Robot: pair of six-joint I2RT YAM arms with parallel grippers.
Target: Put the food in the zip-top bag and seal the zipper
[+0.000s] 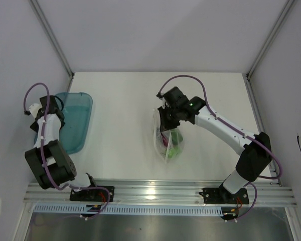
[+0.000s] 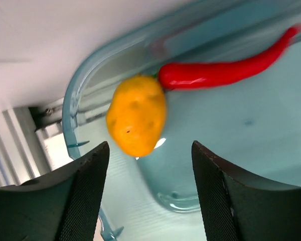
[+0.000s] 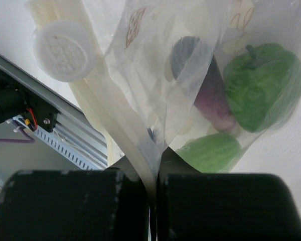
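Observation:
In the left wrist view, an orange-yellow pepper-like vegetable (image 2: pixel 136 115) and a red chili (image 2: pixel 226 73) lie in the corner of the blue tray (image 1: pixel 80 120). My left gripper hangs over them with its fingers spread and nothing between them; the orange vegetable is just beyond the fingertips. The clear zip top bag (image 3: pixel 140 65) stands mid-table, its edge pinched in my right gripper, which is shut on it. Through the plastic show a green bell pepper (image 3: pixel 263 85), a purple eggplant-like piece (image 3: pixel 210 95) and a light green vegetable (image 3: pixel 210 150).
The tray sits against the left wall, partly hidden by the left arm in the top view. A white round zipper slider (image 3: pixel 64 50) is on the bag's edge. White tabletop (image 1: pixel 120 125) between tray and bag is clear.

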